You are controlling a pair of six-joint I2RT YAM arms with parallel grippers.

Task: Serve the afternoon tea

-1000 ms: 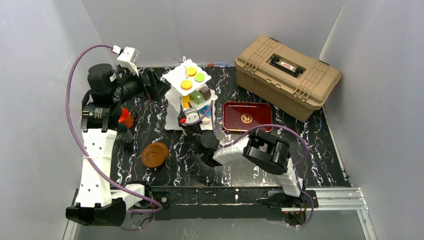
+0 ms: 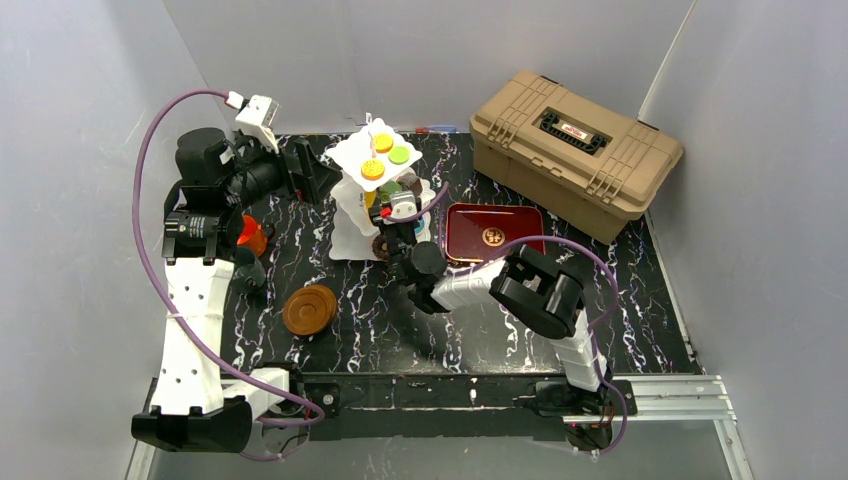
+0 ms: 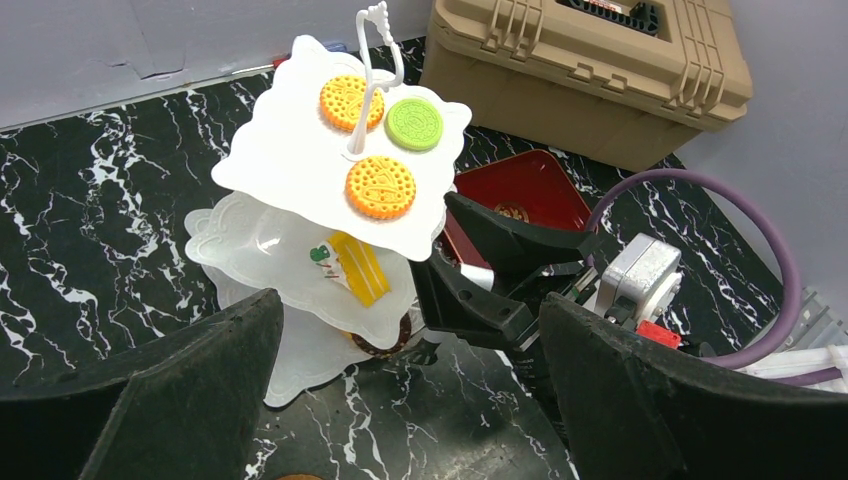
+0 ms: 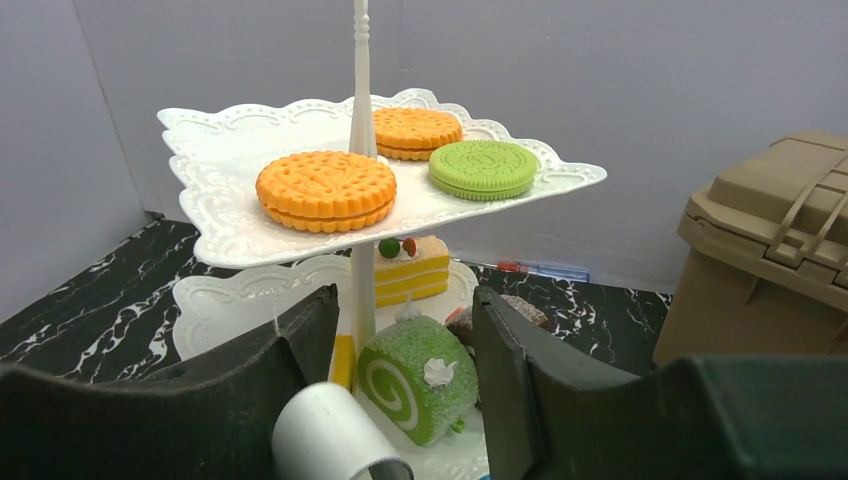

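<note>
A white three-tier stand (image 2: 345,150) holds two orange biscuits (image 4: 325,185) and a green one (image 4: 482,165) on top. Its middle tier carries a yellow cake slice (image 4: 410,280), a green roll cake (image 4: 415,385) and a brown cake (image 4: 515,310), partly hidden. My right gripper is open at that tier, fingers in front of and around the roll cake, apparently not closed on it. My left gripper (image 2: 318,172) hangs open left of the stand, empty.
A red tray (image 2: 470,235) and tan case (image 2: 560,150) are right of the stand. An orange mug (image 2: 251,236), dark cup (image 2: 249,275) and wooden coaster (image 2: 309,310) are at left.
My right arm has moved right and toward the back along the front of the stand. The left arm has not moved.
</note>
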